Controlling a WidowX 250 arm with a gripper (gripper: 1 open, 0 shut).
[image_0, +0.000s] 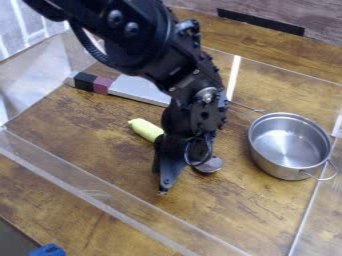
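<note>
The black robot gripper (168, 178) hangs low over the wooden surface at the centre, its fingers pointing down, shut, with nothing clearly seen between them. A pale yellow-green object (144, 129) lies just behind it on the left, partly hidden by the arm. A metal spoon (206, 164) shows its bowl to the right of the fingers; its handle is the pale yellow-green object, partly hidden behind the gripper.
A steel pot (291, 147) stands on the right. A light grey board (138, 89) with a dark and pink end lies at the back left. Clear low walls surround the workspace. A blue object (48, 250) is at the lower left. The front is clear.
</note>
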